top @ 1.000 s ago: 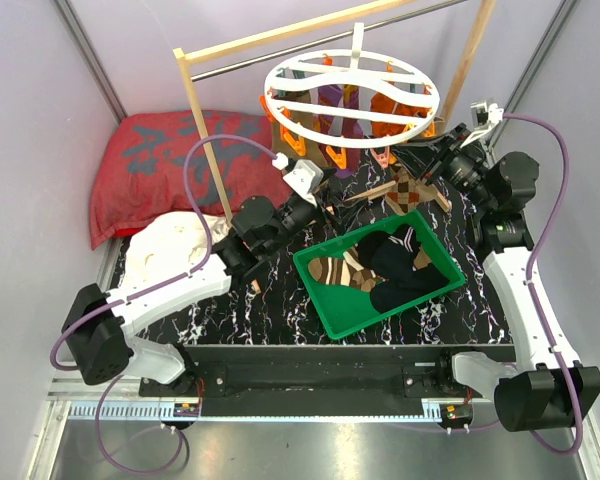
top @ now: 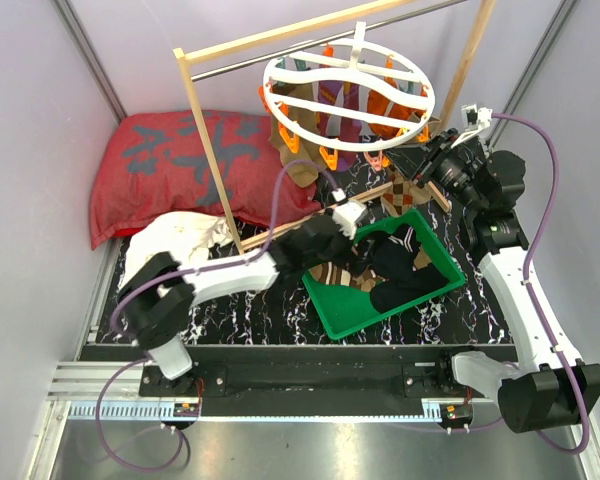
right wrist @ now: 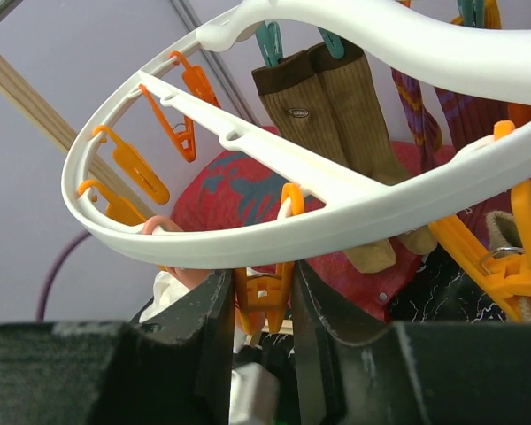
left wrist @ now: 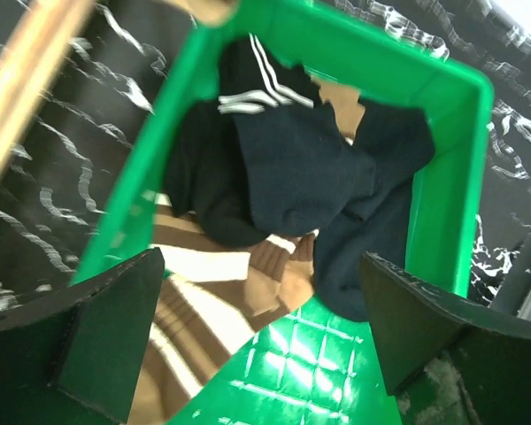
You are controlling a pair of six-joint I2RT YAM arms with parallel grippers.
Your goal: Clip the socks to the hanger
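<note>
The round white hanger [top: 348,78] with coloured clips hangs from a wooden frame, socks clipped beneath it. In the right wrist view, my right gripper is shut on an orange clip [right wrist: 263,288] at the hanger's near rim. My left gripper [top: 348,250] hangs over the green bin [top: 345,318]; in the left wrist view its fingers stand open, with nothing held. Below them lie brown striped socks [left wrist: 208,314] and dark socks [left wrist: 301,168], some with white stripes.
A red cushion [top: 160,170] and white cloth [top: 165,250] lie left of the bin. The frame's wooden bars [left wrist: 9,106] run along the bin's side. Marbled floor shows around it.
My left arm has moved down and toward the bin, blurred in the top view now. The right arm has moved slightly up to the hanger's rim.
</note>
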